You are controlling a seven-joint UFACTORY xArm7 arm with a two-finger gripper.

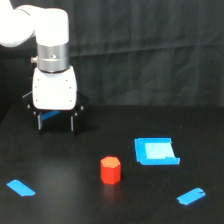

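My white gripper (57, 122) is low at the far left of the table, with its dark fingers spread apart. A blue piece (48, 116) lies just under the white gripper body, near the left finger. Part of it is hidden by the gripper. I cannot tell whether the fingers touch it. A red hexagonal block (110, 171) stands upright on the table near the front middle.
A blue tray (140, 155) with a whitish inside sits right of the red block. Flat blue pieces lie at the front left (20, 188) and front right (191, 196). The dark table (75, 185) is otherwise clear.
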